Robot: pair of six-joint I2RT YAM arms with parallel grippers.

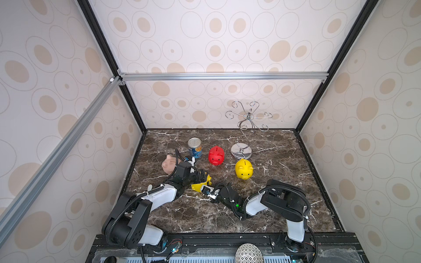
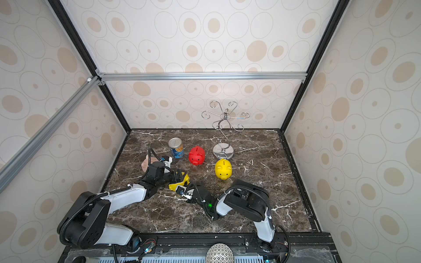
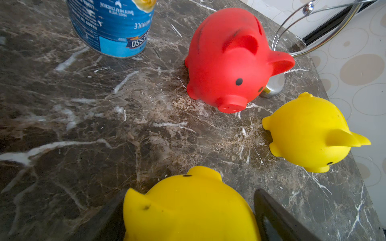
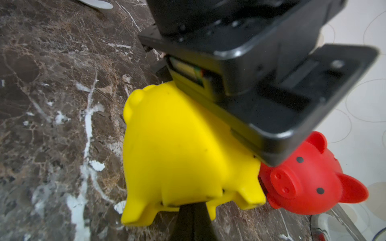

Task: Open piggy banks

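Note:
A yellow piggy bank (image 1: 197,186) lies tipped between the two grippers, its underside with a recessed part facing the right wrist camera (image 4: 172,152). My left gripper (image 1: 199,177) is over it, its fingers on either side of its body in the left wrist view. My right gripper is shut, its tips at the lower edge of that underside part, with nothing visible between them. A red piggy bank (image 1: 216,155) and another yellow one (image 1: 243,168) stand upright behind, and a pinkish one (image 1: 171,164) sits at left, partly hidden by the left arm.
A soup can (image 1: 195,148) stands at back left, and a metal stand (image 1: 240,151) with curled wire arms at back right. A pale spoon-like item (image 4: 96,4) lies at the left. The table's right side is mostly clear.

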